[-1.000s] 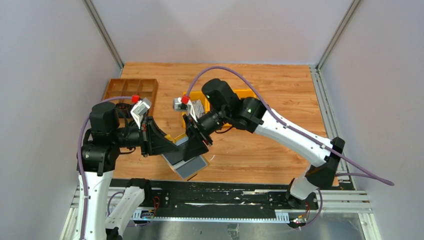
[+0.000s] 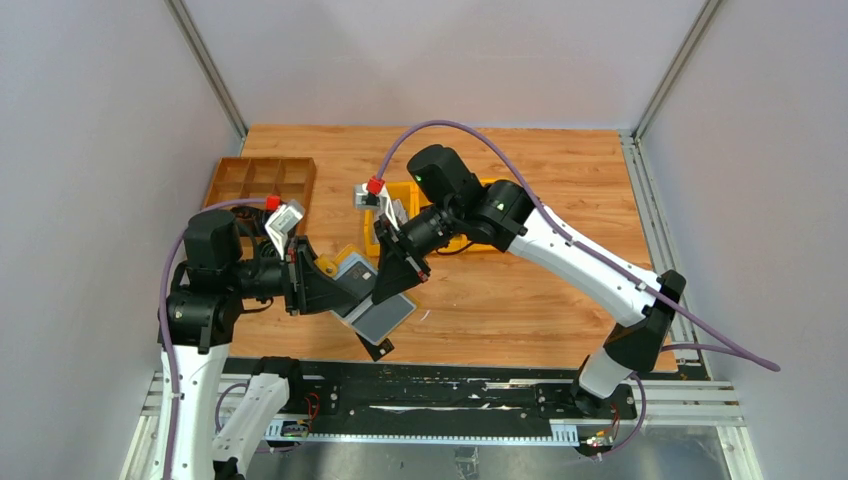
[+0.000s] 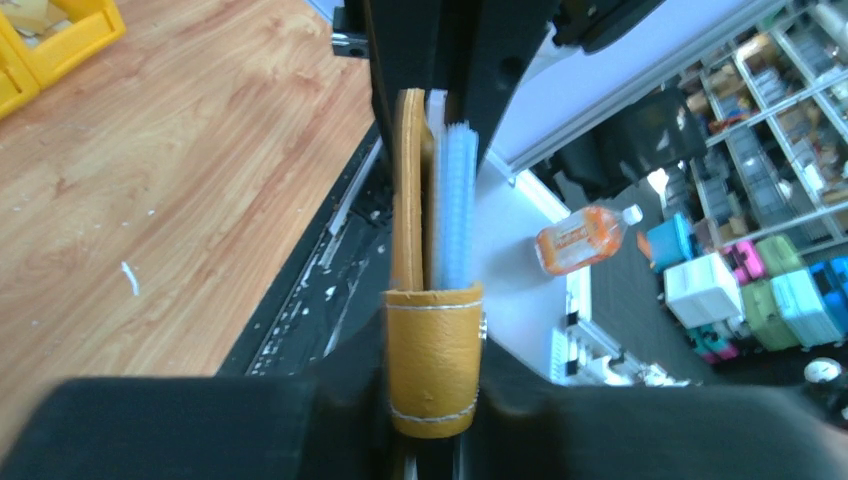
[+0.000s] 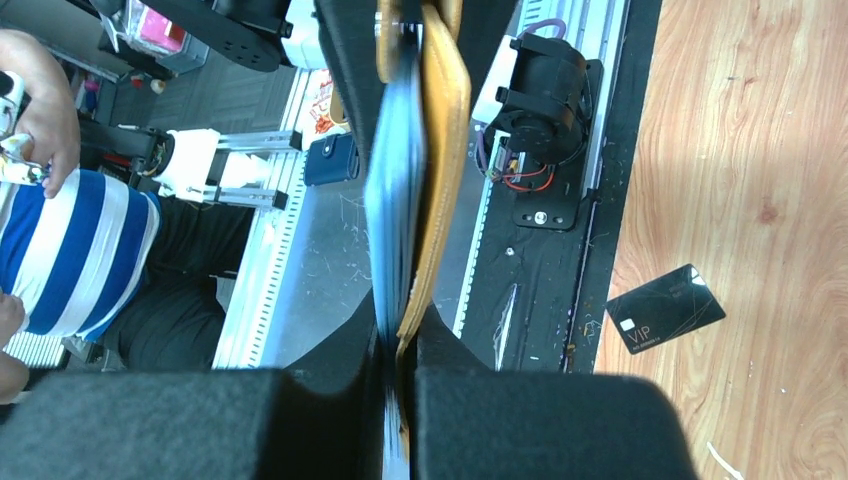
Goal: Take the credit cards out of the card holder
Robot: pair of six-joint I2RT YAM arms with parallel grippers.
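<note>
The tan leather card holder (image 3: 430, 365) is held between my two grippers, with grey and translucent card sleeves (image 4: 395, 200) in it. My left gripper (image 2: 342, 296) is at its left side, its strap close between the blurred fingers in the left wrist view; how far these are closed is unclear. My right gripper is shut on the holder and sleeves from the right. A black VIP card (image 4: 664, 307) lies loose on the table below, near the front edge.
A yellow bin (image 2: 400, 191) stands behind the grippers, a wooden compartment tray (image 2: 260, 172) at the back left. The table's right side (image 2: 560, 300) is mostly clear. A black rail runs along the front edge.
The holder has shifted and turned slightly between the grippers since a second ago, and more of the dark card shows below it. The right arm has moved slightly.
</note>
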